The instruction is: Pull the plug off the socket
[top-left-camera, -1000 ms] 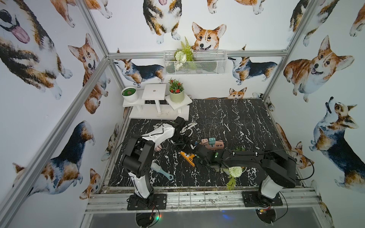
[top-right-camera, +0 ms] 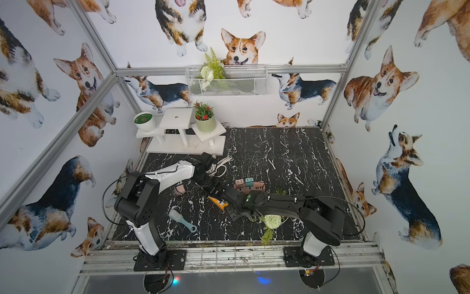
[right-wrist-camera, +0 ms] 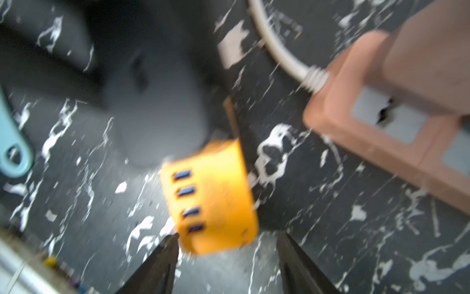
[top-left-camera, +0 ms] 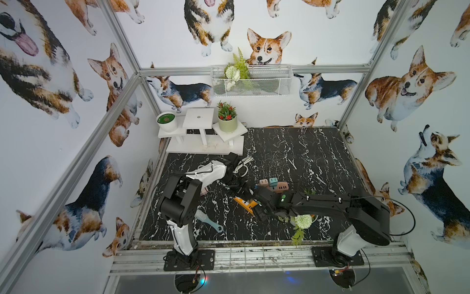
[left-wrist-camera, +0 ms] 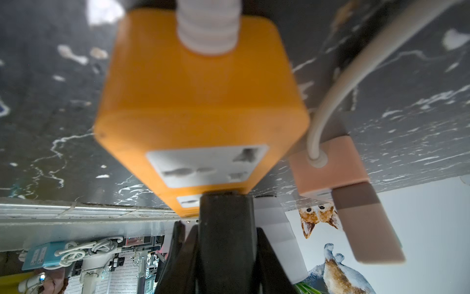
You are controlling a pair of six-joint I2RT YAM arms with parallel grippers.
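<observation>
On the table lies an orange socket strip, its white outlets showing in the left wrist view and its end with several dark slots in the right wrist view. A dark block, seemingly a black plug, stands against the strip's outlet side. My left gripper has its dark fingers on both sides of this block; whether they grip it is unclear. In the right wrist view, my right gripper is open, its fingers wide apart beyond the strip's slotted end. The dark mass above that end is blurred.
A pink socket strip with pink and teal plugs sits just behind the grippers. A teal brush-like tool lies at front left. Flowers lie under the right arm. The right rear table is clear.
The orange strip has shifted slightly to the right over the last second. My right arm has moved to the right as well; the left gripper has shifted a little towards the front.
</observation>
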